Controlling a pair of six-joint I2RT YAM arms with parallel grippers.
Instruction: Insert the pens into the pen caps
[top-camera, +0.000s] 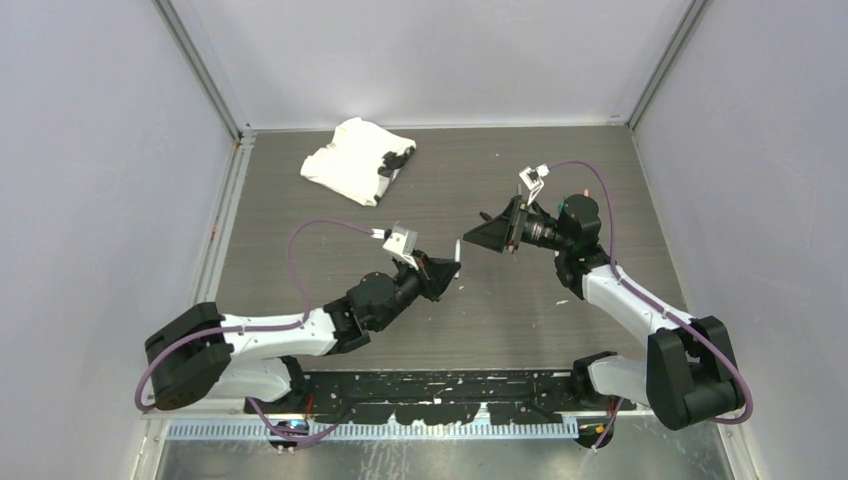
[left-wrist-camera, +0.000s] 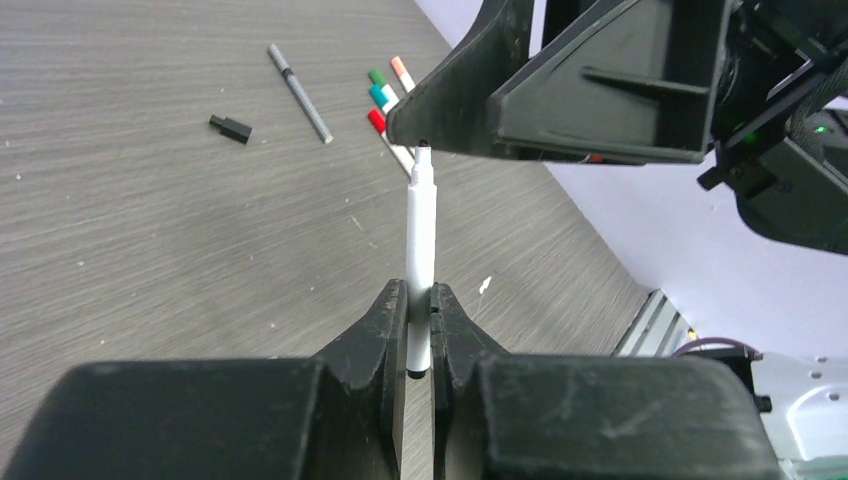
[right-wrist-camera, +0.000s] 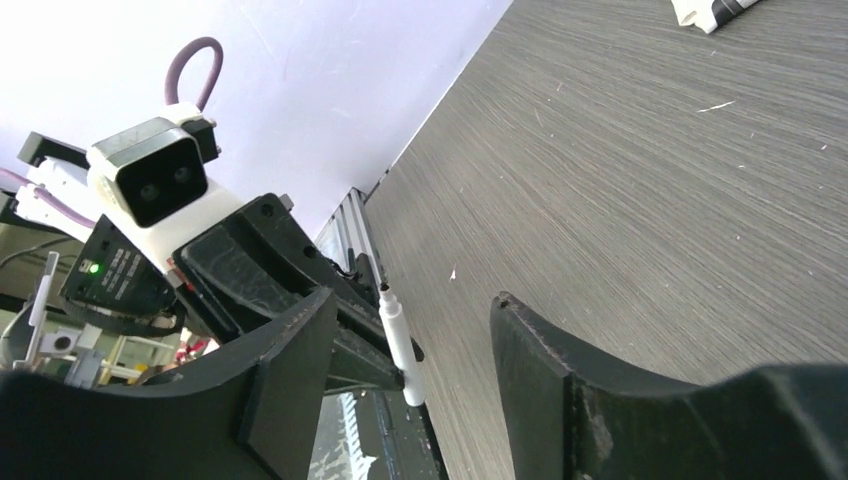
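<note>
A white pen (left-wrist-camera: 421, 230) without a cap stands upright, its dark tip pointing up, with my left gripper shut around its lower part. In the right wrist view the pen (right-wrist-camera: 398, 345) shows toward the left of the gap between my right fingers. My right gripper is part open and holds nothing; in the top view it is just right of the pen (top-camera: 458, 256). A loose black cap (left-wrist-camera: 231, 128) lies on the table, and in the top view it is partly behind the right gripper (top-camera: 474, 240).
A grey pen (left-wrist-camera: 300, 93) lies on the table near the cap. Several coloured pens, one with a red end (left-wrist-camera: 376, 120), lie partly behind the right gripper. A white cloth (top-camera: 355, 165) lies at the back left. The table's centre front is clear.
</note>
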